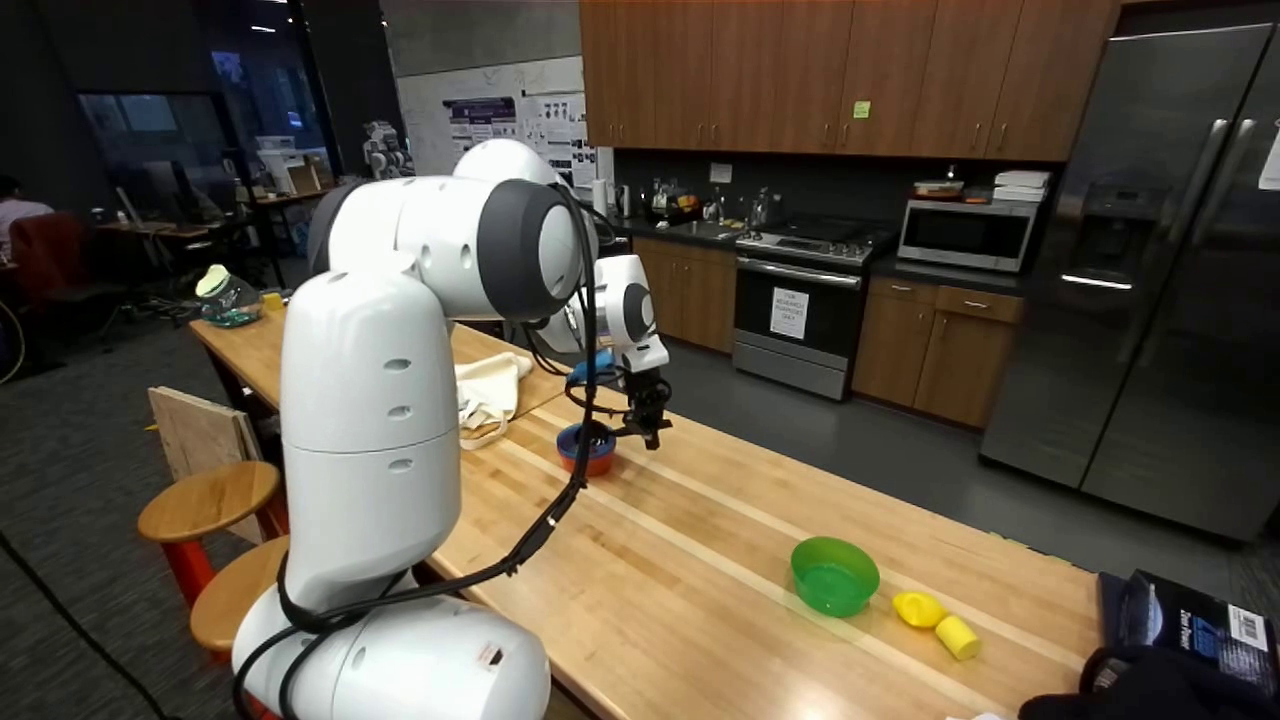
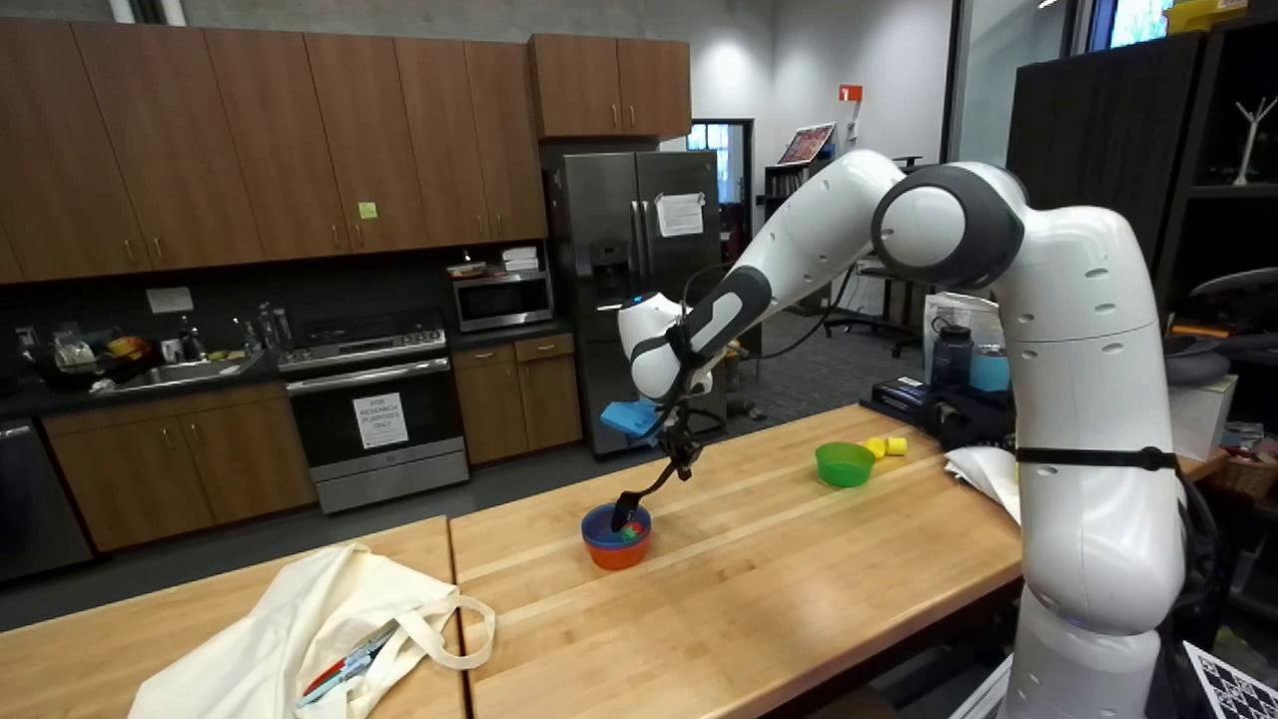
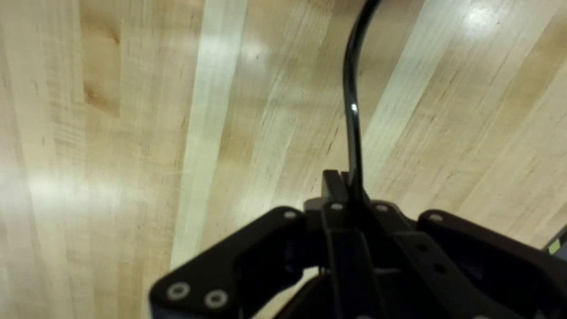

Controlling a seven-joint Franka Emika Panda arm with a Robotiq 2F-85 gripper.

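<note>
A black long-handled utensil, like a spoon or ladle, runs out from between the fingertips of my gripper, which is shut on its thin handle. In exterior view 2, its dark head is at the mouth of the bowl, blue above and orange-red below. A little green and red shows inside. My gripper is up and to the right of that bowl, above the table. Whether the head touches what is in the bowl is hard to tell.
A green bowl stands farther along the table, beside a yellow lemon-shaped object and a yellow cylinder. A cream cloth bag lies on the adjoining table. Bare tabletop separates the two bowls.
</note>
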